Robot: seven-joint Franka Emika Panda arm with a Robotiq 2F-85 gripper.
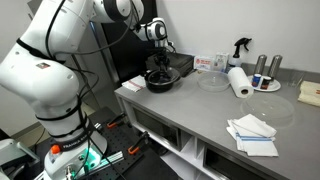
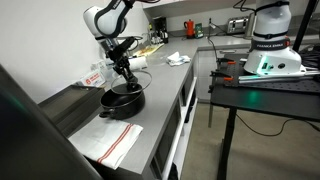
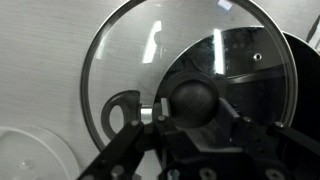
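A clear glass lid (image 3: pixel 130 65) with a dark rim and a round black knob (image 3: pixel 193 100) fills much of the wrist view. My gripper (image 2: pixel 129 78) is shut on the lid's knob; its dark fingers reach in from the bottom of the wrist view. Beneath the lid is a black pot (image 2: pixel 122 104), with part of its open inside showing past the lid at the right of the wrist view. Lid and pot are not centred on each other there. In exterior view 1 the pot (image 1: pixel 160 84) stands at the counter's far left end, under my gripper (image 1: pixel 161 64).
Clear round containers (image 1: pixel 213 80) stand right of the pot, and a paper towel roll (image 1: pixel 239 81) is farther along. Folded white cloths (image 1: pixel 252 136) lie near the counter's front edge. A towel (image 2: pixel 108 142) lies beside the pot. Mid-counter is mostly clear.
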